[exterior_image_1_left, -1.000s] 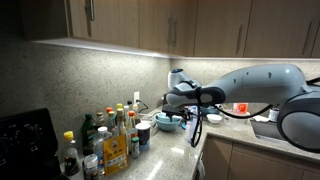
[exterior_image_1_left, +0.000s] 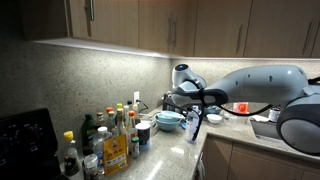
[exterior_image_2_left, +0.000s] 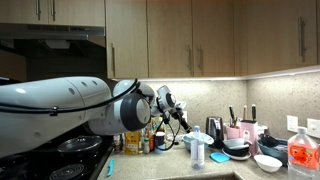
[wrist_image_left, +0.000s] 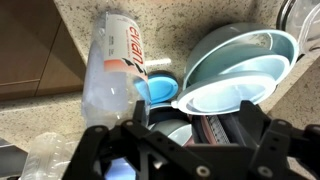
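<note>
My gripper is open, its two black fingers wide apart and nothing held between them in the wrist view. A clear plastic bottle with a white and orange label (wrist_image_left: 125, 45) lies to the left of the fingers in that view. Seen from outside, a bottle (exterior_image_2_left: 197, 152) stands upright on the counter, below and to the right of the gripper (exterior_image_2_left: 176, 112). Pale blue-green bowls (wrist_image_left: 235, 80) are grouped to the right of the bottle in the wrist view, with a small blue dish (wrist_image_left: 161, 88) between.
Several bottles and jars crowd the counter by the wall, near an orange-labelled carton (exterior_image_1_left: 115, 153). A dark mug (exterior_image_1_left: 143, 133), a white bowl (exterior_image_2_left: 267, 162) and a large clear plastic bottle with an orange-red label (exterior_image_2_left: 302, 150) stand nearby. Bare counter (exterior_image_1_left: 168, 160) lies in front.
Over the last second my gripper end has risen slightly and shifted a little to the right in exterior view 1. The bottles and bowls appear unmoved.
</note>
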